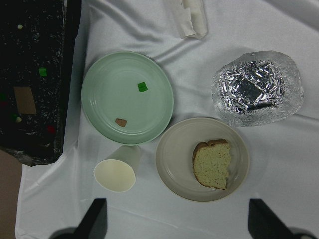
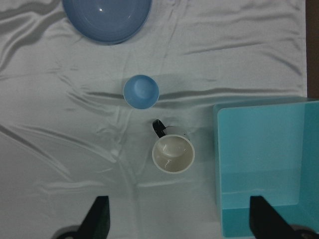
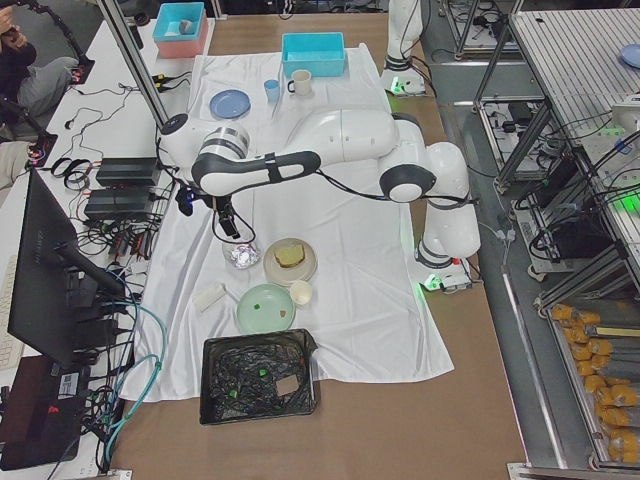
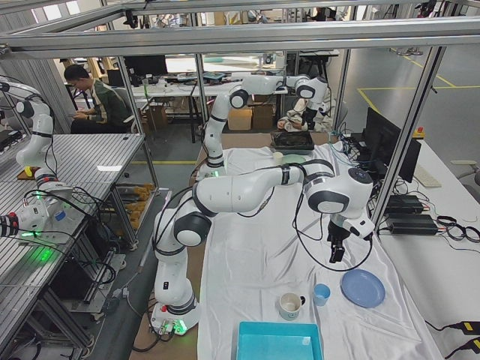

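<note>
My left gripper hangs open above a green plate with small scraps, a beige plate holding a bread slice, a cream cup, a crumpled foil dish and a white paper bundle. A black lined tray with scraps lies beside them. My right gripper hangs open over the other end, near a blue plate, blue cup, white mug with dark handle and turquoise bin.
A white cloth covers the table, its middle largely clear. A monitor, cables and black boxes crowd one side. Metal frame posts stand around the table.
</note>
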